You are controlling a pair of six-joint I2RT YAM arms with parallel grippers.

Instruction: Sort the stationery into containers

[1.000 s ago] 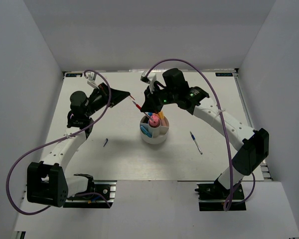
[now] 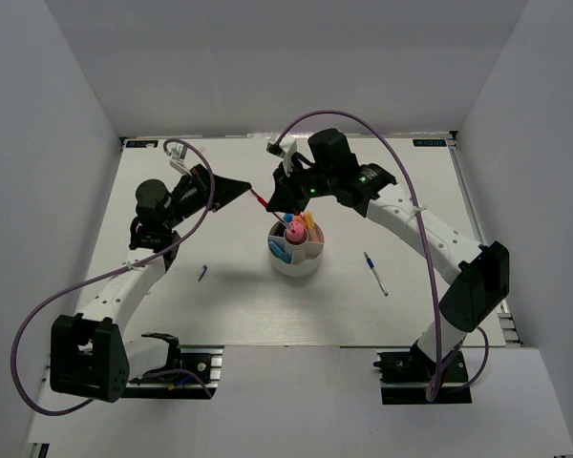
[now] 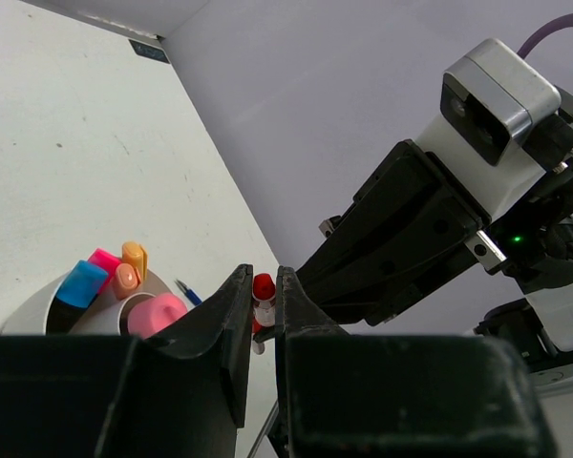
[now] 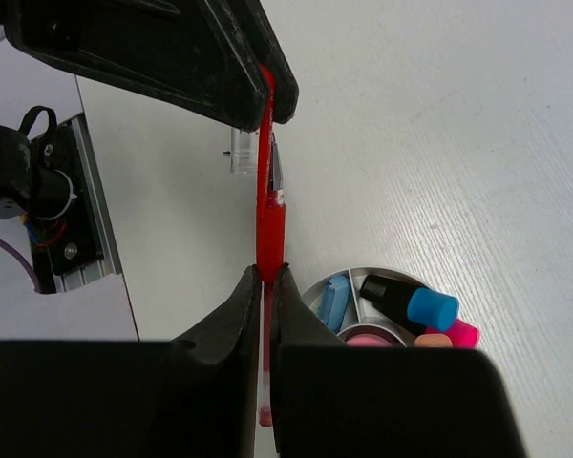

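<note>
A red pen (image 4: pixel 270 229) is in my right gripper and its separate cap in my left, above the organizer in the middle of the table. My left gripper (image 2: pixel 248 187) is shut on its cap, which is off the pen, seen near the top of the right wrist view. My right gripper (image 2: pixel 271 208) is shut on the pen's red part, with the clear barrel hanging below. The round white organizer (image 2: pixel 296 268) holds blue, pink and orange markers or highlighters and a pink item (image 3: pixel 156 315).
An uncapped blue pen (image 2: pixel 375 274) lies right of the organizer, a small dark blue pen (image 2: pixel 202 273) cap to its left. The table's back and front-middle are mostly clear.
My left gripper has moved slightly down and right toward the right gripper; the cap and tip of the pen now lie closer together between them. The right arm has barely moved.
</note>
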